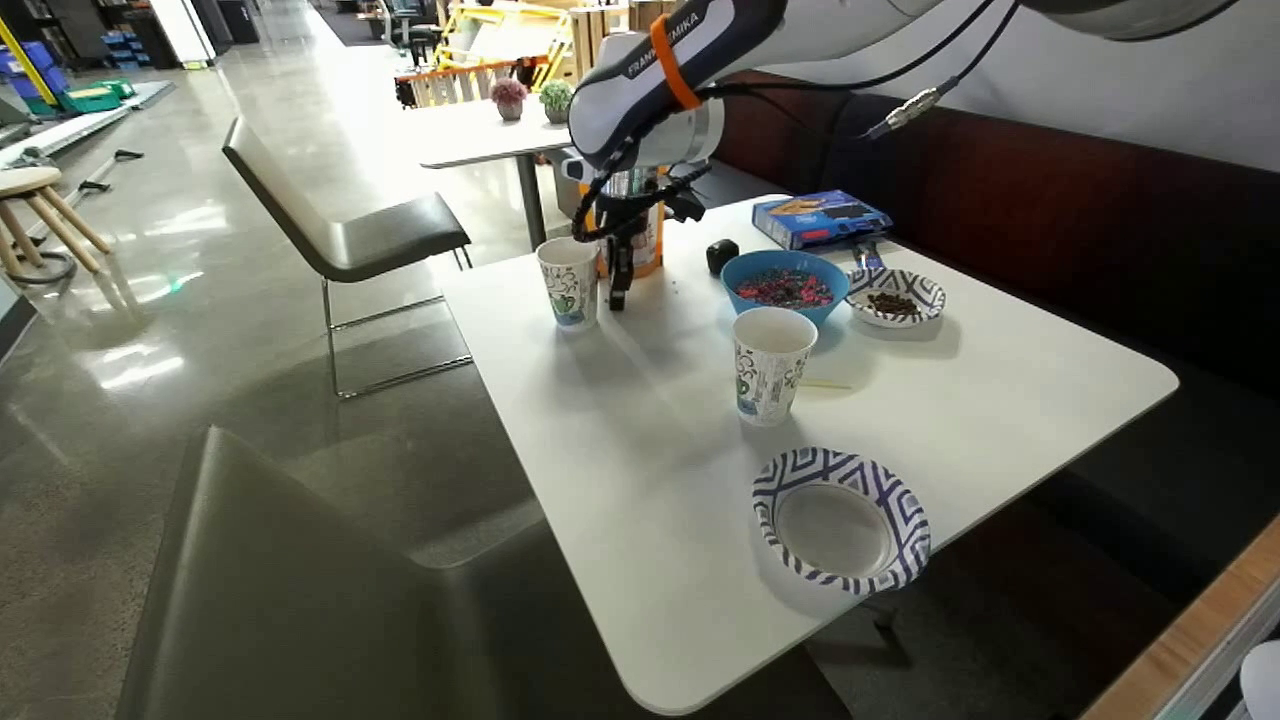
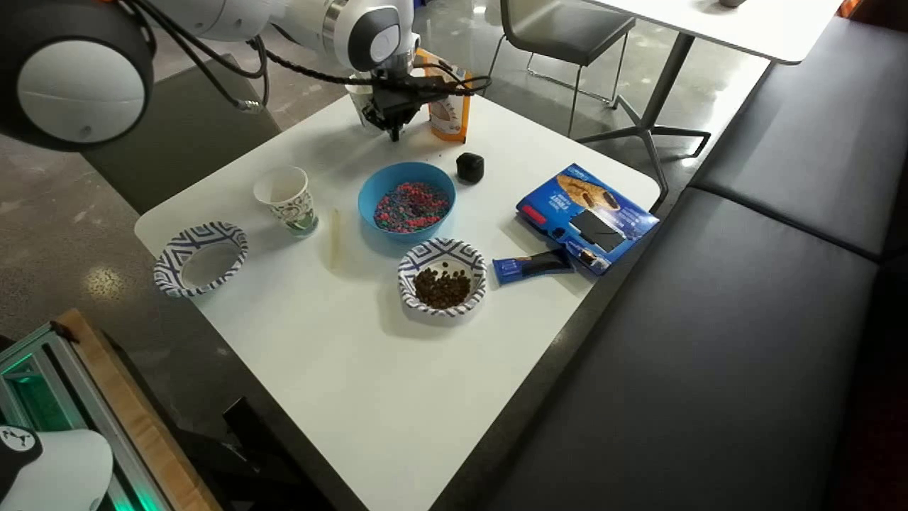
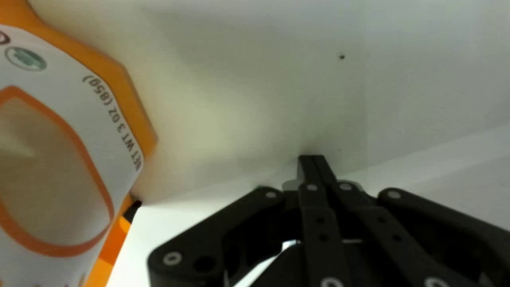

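Note:
Pointing down at the table's far end, my gripper [image 1: 618, 304] is shut, its fingers [image 3: 313, 179] pressed together with nothing between them. Close beside it stands a patterned paper cup [image 1: 569, 286], upright. On its other side is an orange and white pouch [image 3: 67, 138], which fills the left of the wrist view; the same pouch [image 2: 449, 115] stands upright in exterior view 2. The wrist view shows bare white table ahead of the fingertips, with one tiny dark speck [image 3: 342, 57] on it.
Mid-table are a blue bowl [image 2: 372, 197] of coloured bits, a patterned bowl [image 2: 410, 299] of brown pieces, a second cup [image 2: 289, 204], a pale stick [image 2: 335, 238] and a black lump [image 2: 469, 167]. An empty bowl [image 1: 840, 528] sits near one edge; a blue box [image 2: 587, 217] and wrapped bar [image 2: 533, 265] lie opposite.

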